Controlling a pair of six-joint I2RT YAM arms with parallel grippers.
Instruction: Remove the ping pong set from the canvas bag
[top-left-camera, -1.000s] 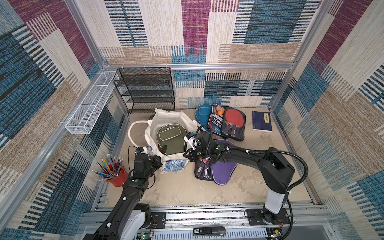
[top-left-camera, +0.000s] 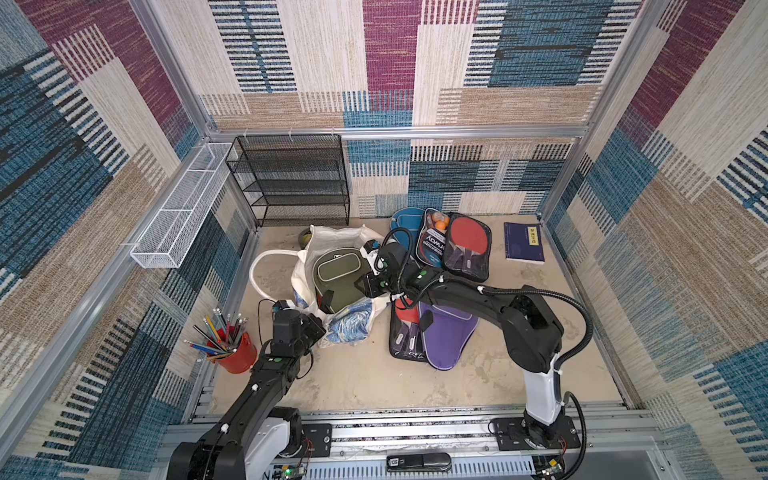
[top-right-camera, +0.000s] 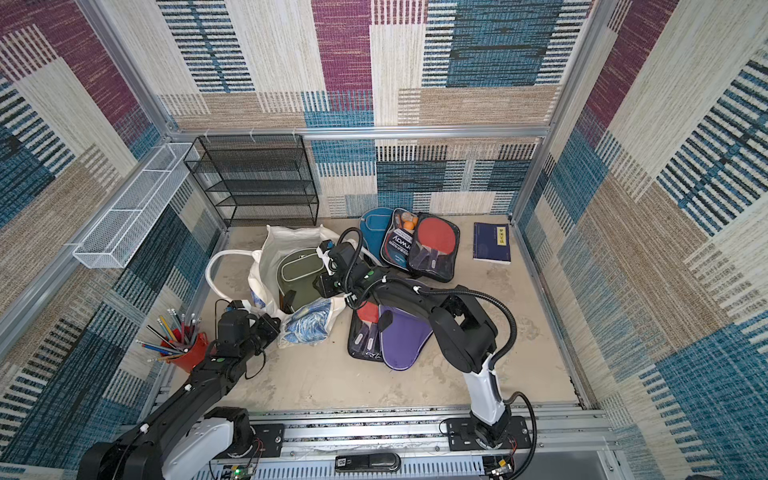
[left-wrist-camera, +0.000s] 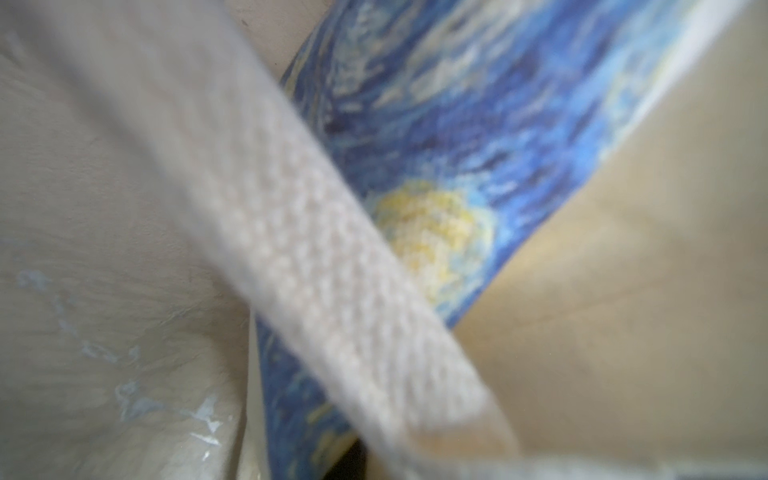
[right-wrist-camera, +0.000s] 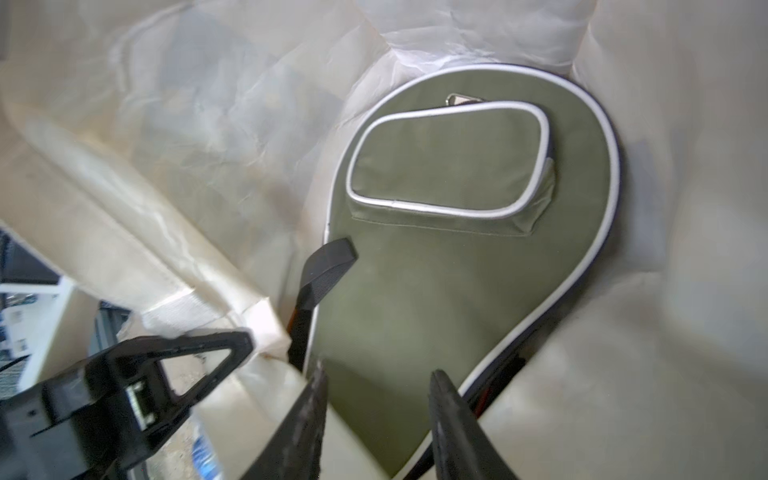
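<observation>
An olive green paddle-shaped ping pong case (right-wrist-camera: 416, 280) with white piping and a small zip pocket lies inside the white canvas bag (right-wrist-camera: 680, 264). The bag also stands out in the top left view, its blue painted front (top-left-camera: 349, 321) facing the near side. Over the bag's opening, my right gripper has its fingers apart, above the lower end of the case, with nothing held. At the bag's near left rim, my left gripper (top-left-camera: 314, 325) is shut on the canvas edge. A pale strap (left-wrist-camera: 320, 264) crosses the left wrist view, where the left fingers do not show.
Right of the bag lie a purple case (top-left-camera: 449, 332) and a clear-fronted paddle case (top-left-camera: 406, 340). Several more paddle cases (top-left-camera: 467, 248) are at the back. A red pencil cup (top-left-camera: 237, 357) stands at left. The front of the table is clear.
My right gripper has moved left and inward over the bag's opening. The bag's left and right rims have shifted slightly; the left arm moved only a little.
</observation>
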